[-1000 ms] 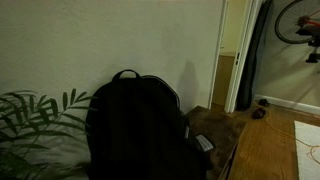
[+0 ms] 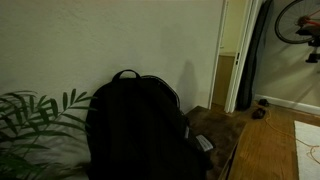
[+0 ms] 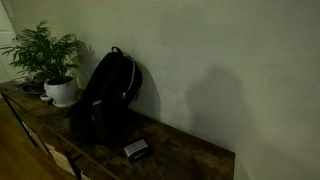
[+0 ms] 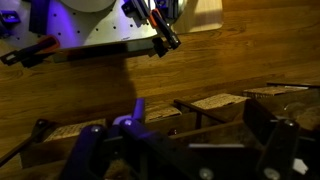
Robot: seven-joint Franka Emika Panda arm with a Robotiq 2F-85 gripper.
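Observation:
A black backpack [image 2: 140, 130] stands upright against the wall; exterior view 2 shows the backpack [image 3: 103, 95] on a dark wooden shelf top [image 3: 190, 158]. Beside its base lies a small dark item with a pale grey face [image 3: 136, 150], too dim to name. That item [image 2: 204, 143] also shows in exterior view 1, at the backpack's right. My gripper appears only in the wrist view, low in the frame. Its two dark fingers are wide apart, nothing held between them, over the wooden floor and a shelf edge. Neither exterior view shows the arm.
A leafy plant in a white pot [image 3: 62, 93] stands left of the backpack. In the wrist view, a pale platform [image 4: 200, 16] bears tools, among them a red-and-black one [image 4: 160, 28]. Bare wooden floor [image 4: 90, 90] lies between platform and shelf. The shelf top's right end is clear.

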